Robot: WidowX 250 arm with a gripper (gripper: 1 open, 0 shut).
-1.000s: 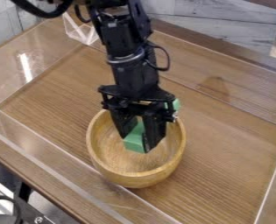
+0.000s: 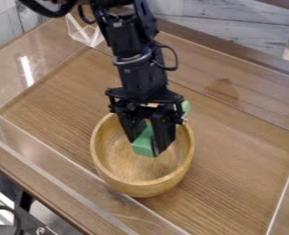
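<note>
My black arm comes down from the top centre, its gripper (image 2: 147,123) inside the far half of a light wooden bowl (image 2: 119,175) on the table. The gripper is shut on a green object (image 2: 144,143), which hangs low in the bowl. Whether it touches the bowl's bottom I cannot tell. The other end of the green object shows behind the gripper at the right, partly hidden.
The wooden table (image 2: 238,165) is clear to the left and right of the bowl. A clear container (image 2: 83,27) stands at the back left, near a whitish backdrop. A black cable (image 2: 0,220) lies at the lower left.
The arm and the green object have shifted very slightly over the last second. The bowl stays in place.
</note>
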